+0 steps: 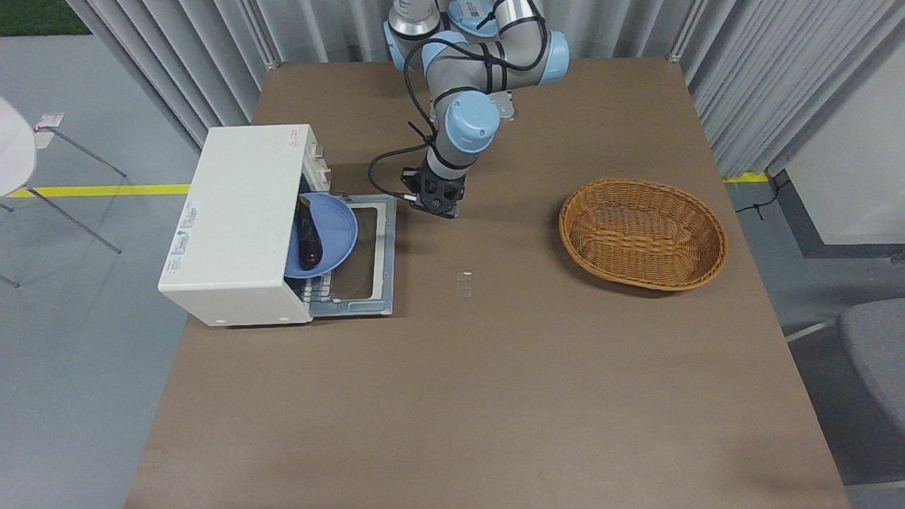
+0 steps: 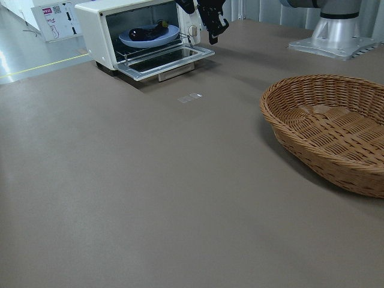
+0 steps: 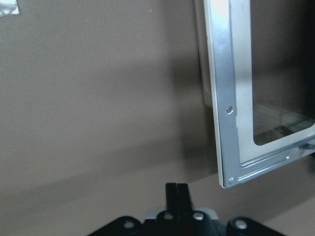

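Note:
A white toaster oven [image 1: 229, 220] lies on the left of the table with its door [image 1: 383, 254] folded down. Inside, partly over the door, a blue plate [image 1: 337, 229] holds a dark eggplant [image 1: 309, 242]. My gripper is above the table by the door's edge; in the wrist view its black fingers are together, with nothing seen between them, and the door frame [image 3: 224, 98] is just beyond to the right.
A wicker basket [image 1: 642, 233] sits on the right of the brown table [image 1: 509, 382]. The front half of the table is clear. The arm's base plate [image 2: 330, 48] stands at the back.

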